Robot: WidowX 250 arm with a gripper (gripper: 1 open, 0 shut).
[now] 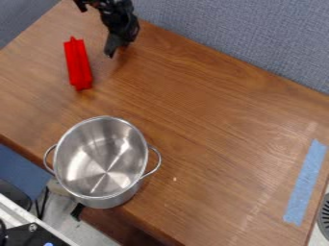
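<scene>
A red elongated block [77, 63] lies on the wooden table near its back left. Just right of its upper end, the black gripper [113, 48] hangs from the arm at the top edge, apart from the block and shut, with nothing visible between its fingers. A steel pot [100, 161] with two side handles stands at the front left edge of the table.
The middle and right of the table [213, 135] are bare apart from a strip of blue tape [305, 183] along the right. A grey-blue padded wall [257, 38] borders the back.
</scene>
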